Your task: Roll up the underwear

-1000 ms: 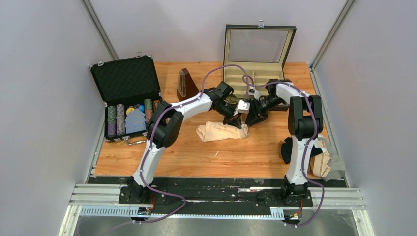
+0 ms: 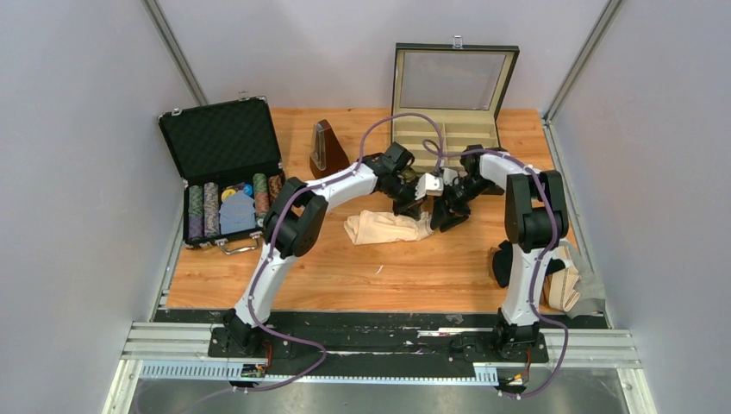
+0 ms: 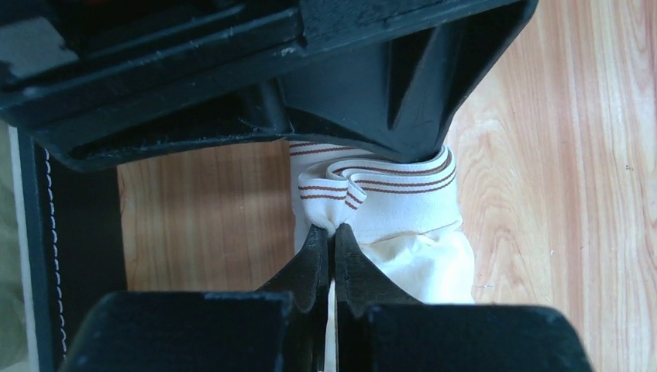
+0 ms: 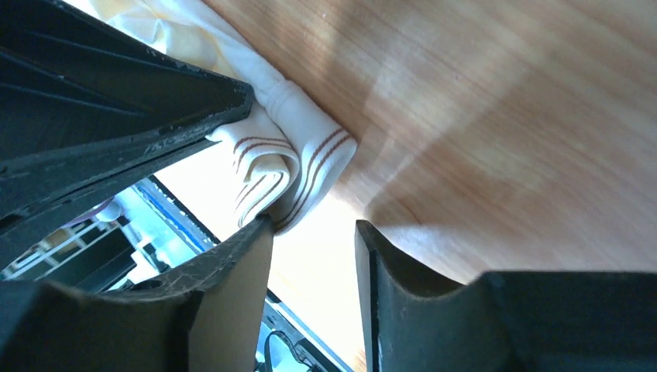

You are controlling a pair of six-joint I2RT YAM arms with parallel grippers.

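Observation:
The cream underwear (image 2: pixel 379 228) lies folded in a strip on the wooden table, its striped waistband (image 3: pixel 399 186) (image 4: pixel 318 163) bunched into folds at the right end. My left gripper is shut at that waistband, with a small striped tuft pinched up at its fingertips. My right gripper is part open at the same end, its left finger against the folded band and bare table showing between the fingers. In the top view both grippers meet over the garment's right end, partly hiding it.
An open compartment box (image 2: pixel 457 73) stands behind the grippers, beside a brown wooden object (image 2: pixel 323 147). An open chip case (image 2: pixel 215 129) is at the left, other folded garments (image 2: pixel 565 285) at the right. The front middle table is clear.
My right gripper has come down and slightly toward the front at the underwear's right end. The left arm has barely moved.

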